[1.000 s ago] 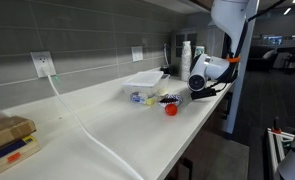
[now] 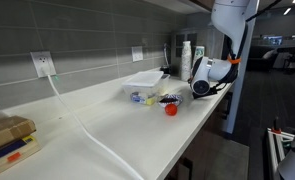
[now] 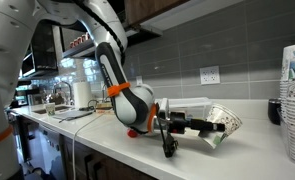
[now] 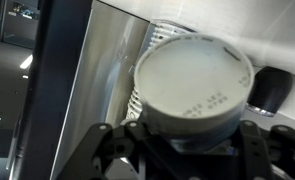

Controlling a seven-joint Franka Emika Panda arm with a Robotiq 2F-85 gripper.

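A patterned paper cup (image 3: 222,123) leans at a tilt by the tips of my gripper (image 3: 194,125), low over the far-right end of the counter. In the wrist view, the pale round end of the cup (image 4: 194,78) faces the camera and covers most of the space ahead of the fingers. The dark fingers (image 4: 112,150) show along the lower edge, one to each side of the cup. Whether they press on it is hidden. From the first exterior view, my gripper (image 2: 199,88) is small, and its finger gap cannot be made out.
A tall stack of cups (image 3: 294,95) stands close by on the right. A red ball (image 2: 171,110) sits near the counter's front edge, with a white bin (image 2: 145,84) behind it. Most of the counter (image 2: 107,125) on the left is clear.
My arm and gripper have shifted slightly to the right and down at the counter's far end. The ball and bin have not moved.
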